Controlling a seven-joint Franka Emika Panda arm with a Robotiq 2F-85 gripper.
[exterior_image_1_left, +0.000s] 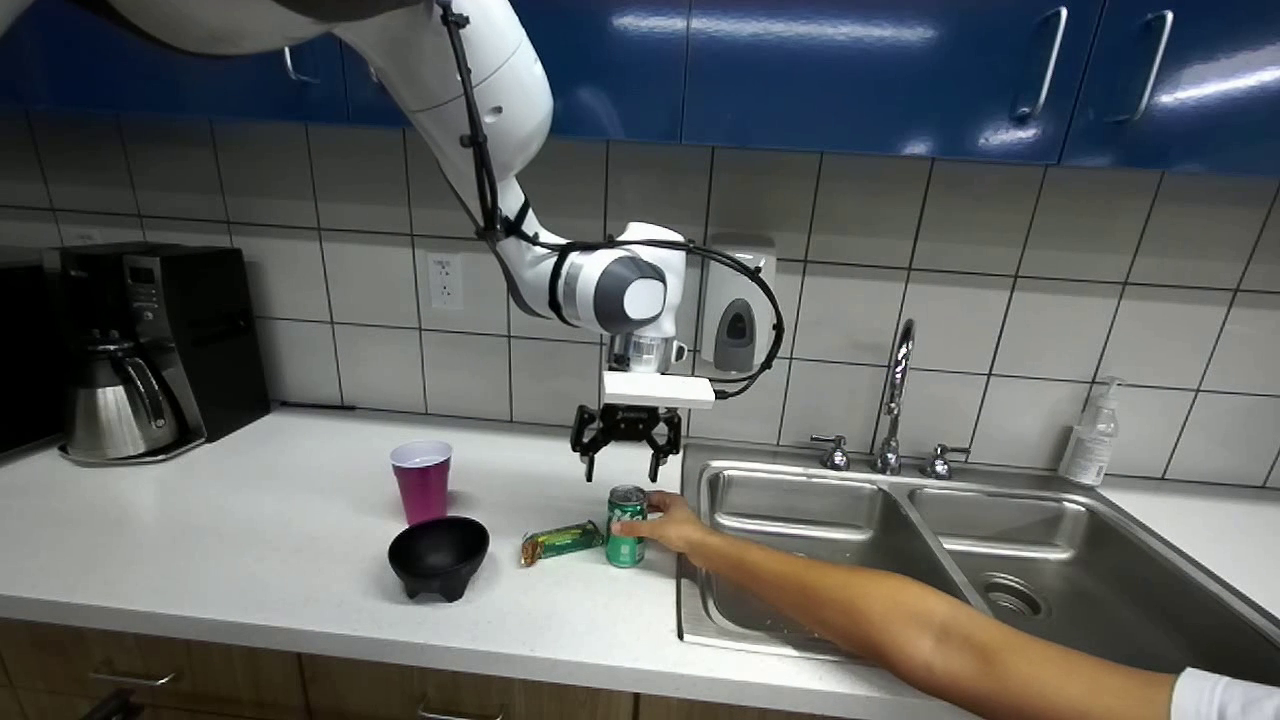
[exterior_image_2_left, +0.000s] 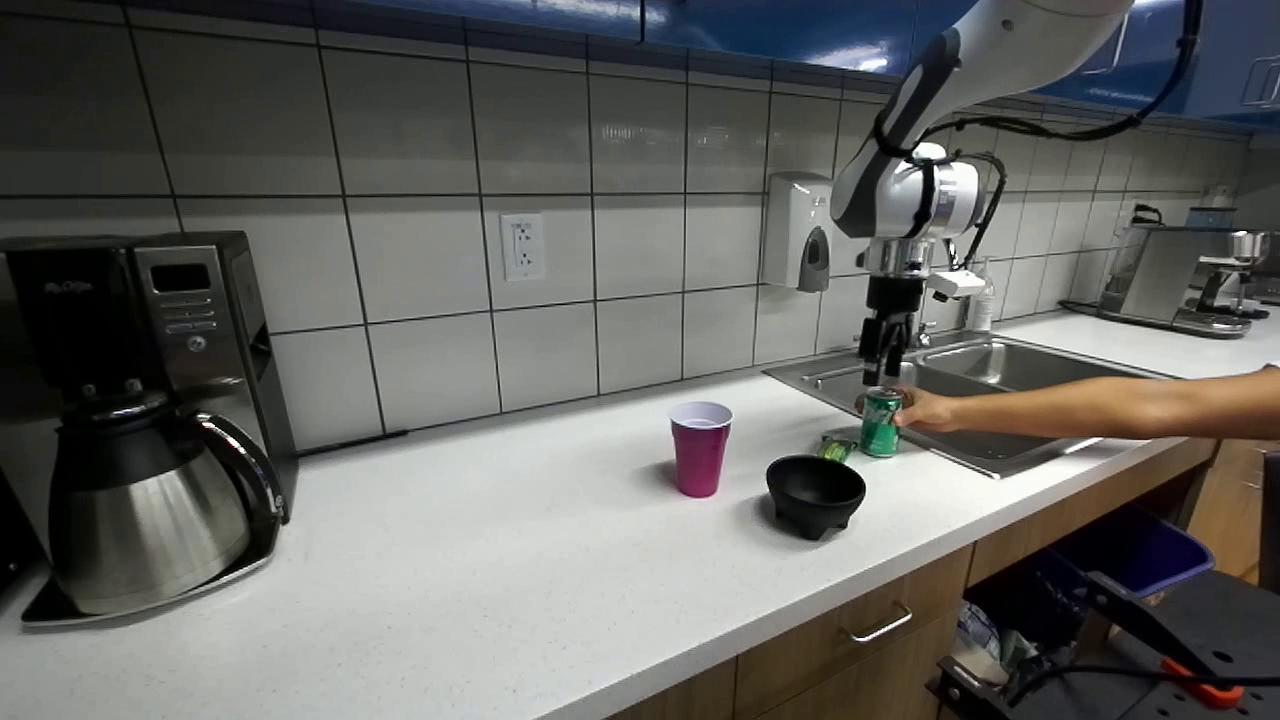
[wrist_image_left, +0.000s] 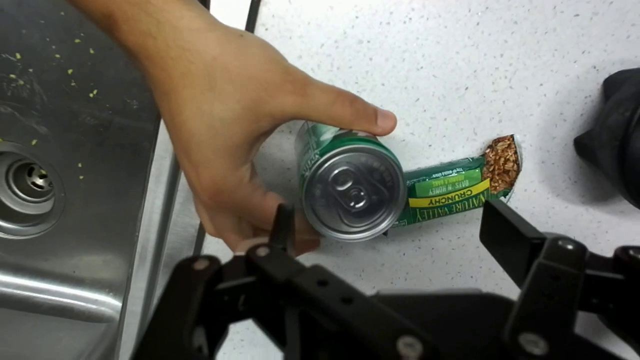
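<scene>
A person's hand has its fingers around a green soda can, which stands upright on the counter by the sink's edge. Above the can, my gripper hangs open with nothing between its fingers. In the wrist view the gripper's fingers stand wide apart. Beside the can lies a green granola bar, one end showing brown through its wrapper; the can hides its other end from above. A black bowl and a magenta cup stand left of the bar.
A steel double sink with a faucet borders the counter on the right. The person's arm reaches across the sink's front. At the far left sits a coffee maker. Between it and the cup the counter is bare.
</scene>
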